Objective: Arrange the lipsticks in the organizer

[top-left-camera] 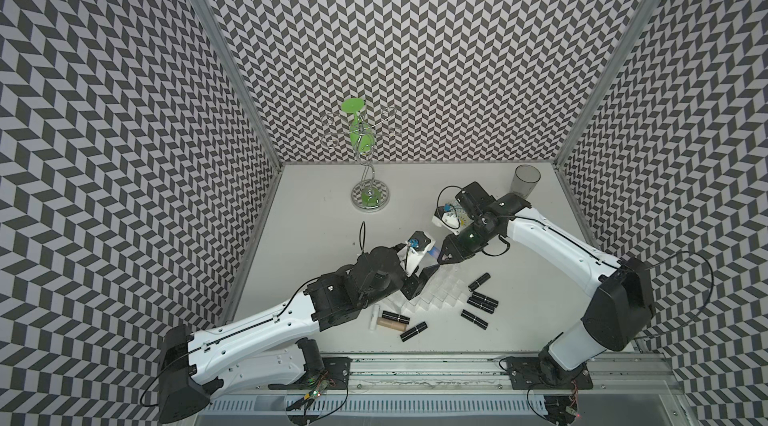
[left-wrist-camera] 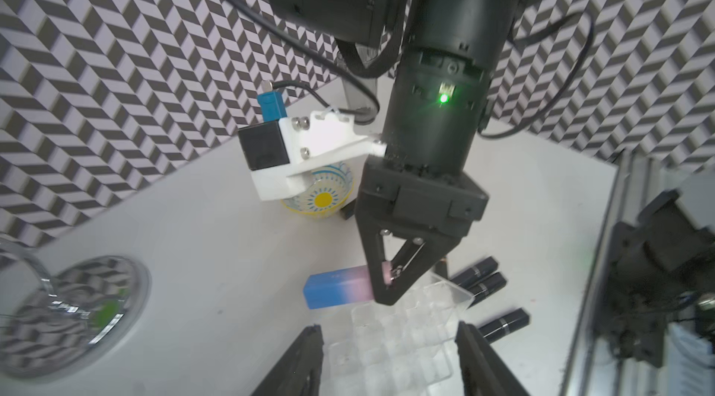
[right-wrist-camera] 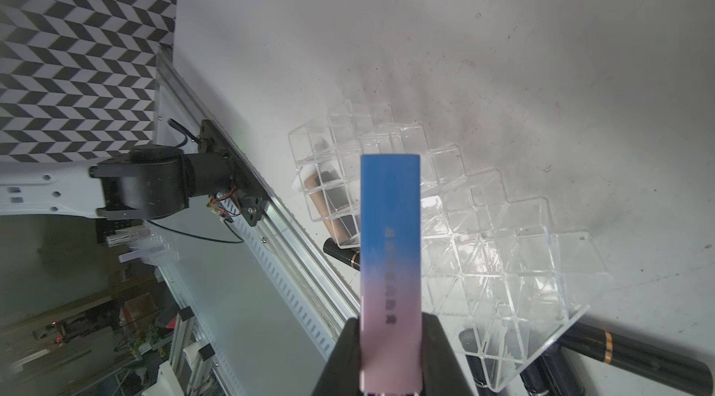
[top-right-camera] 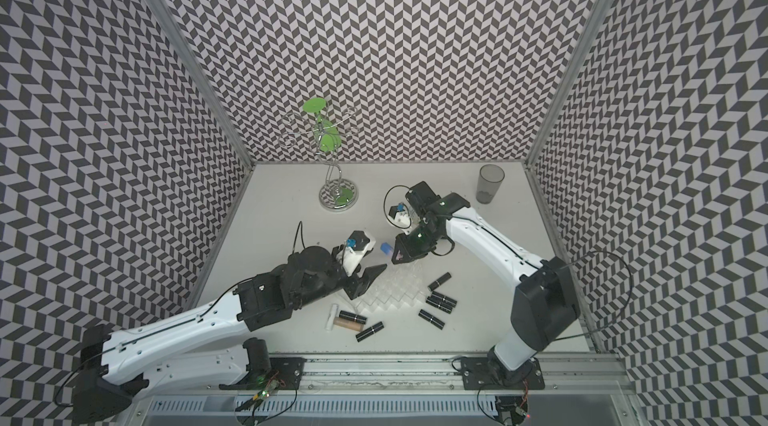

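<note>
A clear stepped organizer (top-left-camera: 438, 294) with empty-looking cells lies mid-table. My right gripper is shut on a blue-to-pink lipstick, held above the organizer's far side; its blue end sticks out toward the left in the left wrist view. Facing it, my left gripper has its fingers apart with nothing between them, and the organizer shows below through the gap. Black lipsticks lie on the table, several to the right (top-right-camera: 431, 318) and others in front (top-right-camera: 369, 331). Near these are a tan tube (top-right-camera: 347, 323) and a white one (top-right-camera: 331, 317).
At the back left stands a metal stand (top-left-camera: 370, 195) with green parts. A clear cup (top-left-camera: 525, 180) is at the back right. A patterned bowl (left-wrist-camera: 324, 191) sits behind the right gripper. Between stand and organizer the table is bare.
</note>
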